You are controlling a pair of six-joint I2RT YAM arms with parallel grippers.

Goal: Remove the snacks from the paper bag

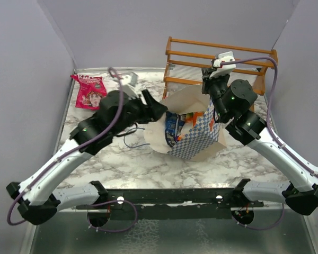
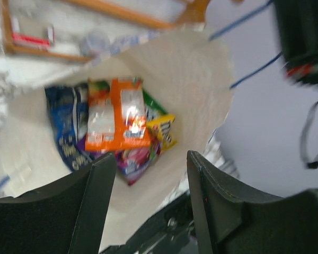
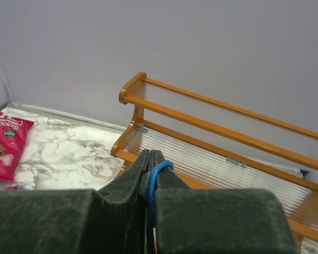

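The open paper bag [image 1: 204,151] stands centre-right, its mouth toward my left gripper [image 1: 153,106]. Inside, the left wrist view shows an orange-edged pack [image 2: 116,116], a blue pack [image 2: 66,127], a purple pack [image 2: 132,164] and a yellow one [image 2: 162,129]. My left gripper hangs at the bag's opening, fingers apart and empty. My right gripper [image 1: 209,74] is shut on the blue handle [image 3: 156,174] at the bag's top.
A red snack bag [image 1: 87,95] lies at the back left. A wooden rack [image 1: 222,55] stands at the back behind the bag. Marble tabletop [image 1: 100,169] is free at the front left.
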